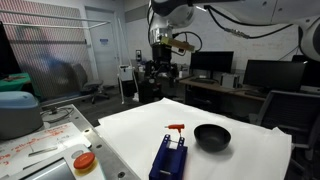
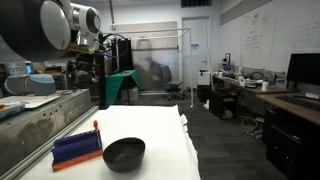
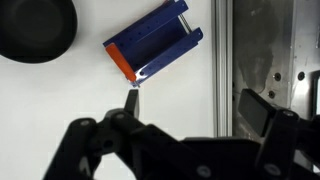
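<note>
A blue rack-like holder (image 1: 168, 158) stands on the white table, a small red piece (image 1: 175, 127) showing at its upper end. Seen from above in the wrist view, the blue holder (image 3: 158, 38) has an orange-red bar (image 3: 120, 62) along one side. Beside the holder is a round black pan or bowl (image 1: 211, 138), its interior looking empty in the wrist view. My gripper (image 1: 162, 74) is raised well above the table, clear of both things. In the wrist view the gripper is open, its fingers wide apart, with nothing visible between them.
White tabletop (image 1: 130, 128) lies free to the left of and behind the holder. A metal rail (image 3: 223, 70) borders the table in the wrist view. To the left, a red button (image 1: 84, 160) sits among other equipment; desks with monitors (image 1: 212, 61) stand behind.
</note>
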